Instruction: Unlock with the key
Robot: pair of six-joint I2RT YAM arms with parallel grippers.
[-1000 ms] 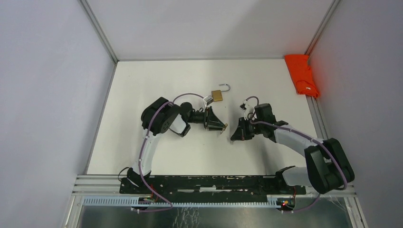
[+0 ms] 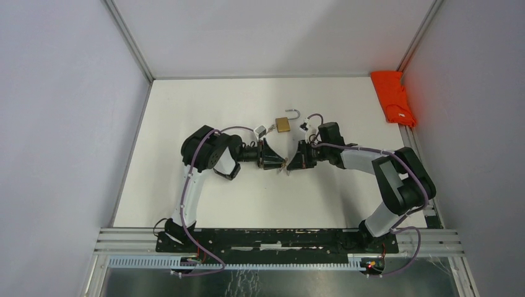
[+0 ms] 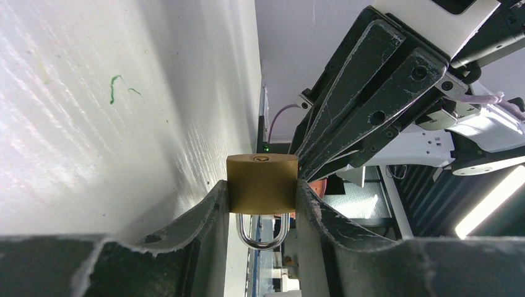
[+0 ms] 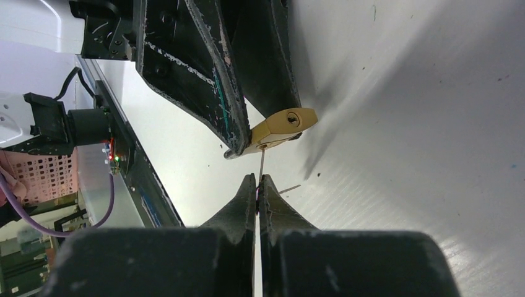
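A brass padlock (image 3: 262,185) with a silver shackle (image 3: 263,241) sits between the fingers of my left gripper, which is shut on it. The right wrist view shows the same brass body (image 4: 277,129) held at the left fingertips, a round hole facing the camera. My right gripper is shut on a thin key (image 4: 262,162), seen nearly edge-on. Its tip meets the padlock's lower side at a small hole; I cannot tell whether it is inside. From above, both grippers meet over the middle of the table, the fingertips hiding the contact.
A second brass padlock (image 2: 283,125) lies on the white table behind the grippers, a silver shackle piece (image 2: 293,114) by it. An orange cloth (image 2: 394,98) lies at the back right. The front middle of the table is clear.
My right gripper has moved left and slightly back, closing the gap to the left one. The left gripper has shifted a little left with the padlock.
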